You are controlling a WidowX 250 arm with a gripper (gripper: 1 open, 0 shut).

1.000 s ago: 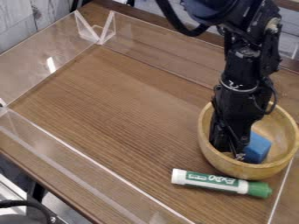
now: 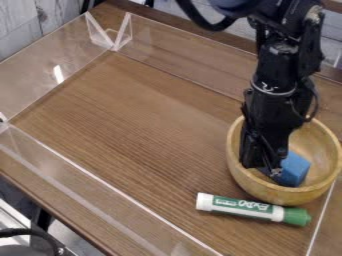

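Observation:
My black gripper (image 2: 263,150) reaches down from the top right into a yellow bowl (image 2: 307,180) at the right of the table, at the bowl's left inner side. Its fingers look close together; whether anything is between them is hard to see. A blue block (image 2: 293,168) lies in the bowl, just right of the fingers. A green and white marker (image 2: 254,208) lies on the table in front of the bowl.
The wooden table (image 2: 127,130) is clear across the middle and left. Low transparent walls run along its left and back edges. A black cable curls at the lower left corner.
My gripper has risen slightly within the bowl; the bowl, block and marker look unmoved.

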